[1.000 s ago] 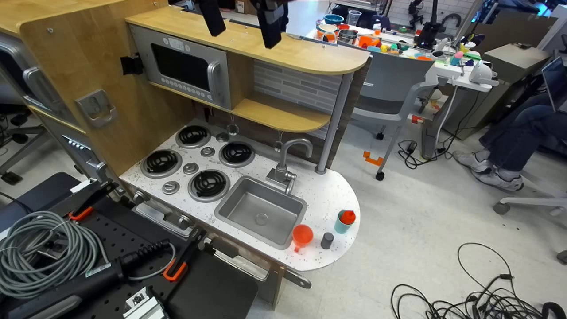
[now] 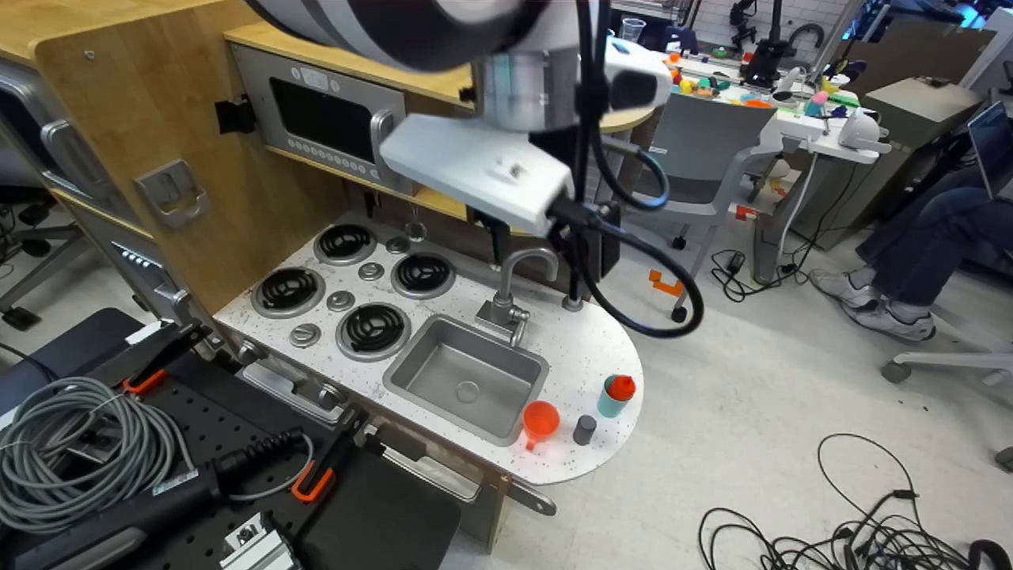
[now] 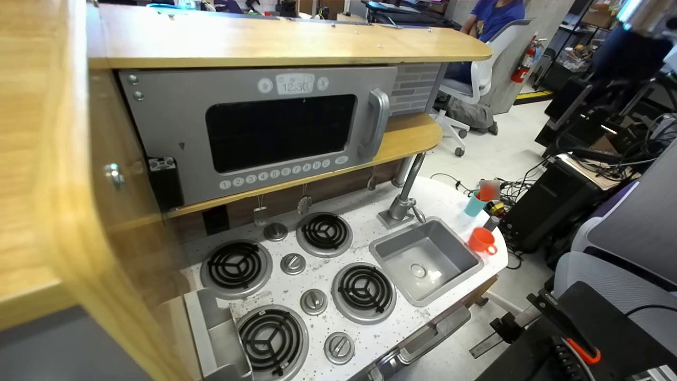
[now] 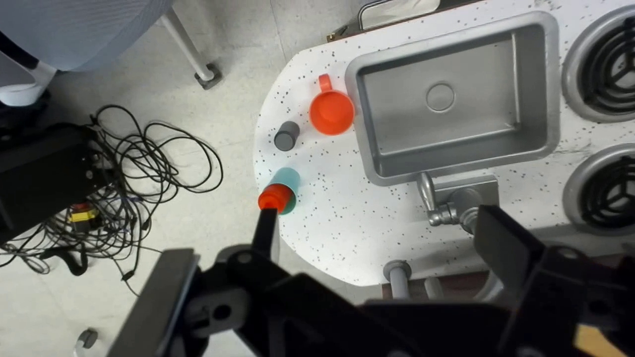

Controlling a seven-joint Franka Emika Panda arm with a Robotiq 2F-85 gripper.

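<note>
My gripper stands open high over the counter in the wrist view, its two dark fingers wide apart with nothing between them. Below, on the rounded counter end, an orange cup touches or nearly touches the sink rim, its handle pointing away from the faucet. A small dark grey cylinder is beside it. Closer to the left finger is a teal cup with a red object at its mouth. The sink is empty. In the first exterior view, the arm's white housing covers much of the shelf.
A faucet rises behind the sink, and a post stands at the counter's back. Stove burners and knobs fill the other side. A microwave and wooden shelf overhang the counter. Speckled counter between cups and post is clear.
The arm has come down and forward from the top of the first exterior view, where only its fingers showed above the upper shelf. The cups and cylinder have not moved.
</note>
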